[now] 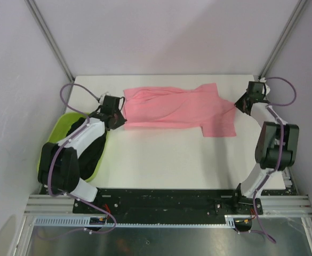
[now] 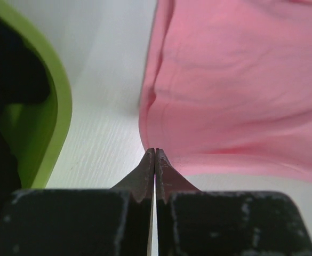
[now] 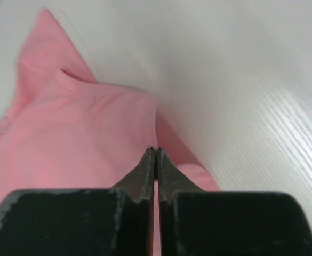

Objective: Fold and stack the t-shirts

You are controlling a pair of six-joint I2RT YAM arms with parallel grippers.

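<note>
A pink T-shirt (image 1: 172,106) lies spread across the back middle of the white table, with folded-over edges and a square flap toward the front right. My left gripper (image 1: 121,121) is just off its left front corner; in the left wrist view its shut fingertips (image 2: 149,156) show nothing between them. My right gripper (image 1: 240,106) is at the shirt's right side; in the right wrist view its shut fingers (image 3: 167,176) hold a bit of the shirt between their tips.
A green bin (image 1: 62,128) holding dark cloth stands at the left, beside my left arm. The front middle of the table (image 1: 166,160) is bare.
</note>
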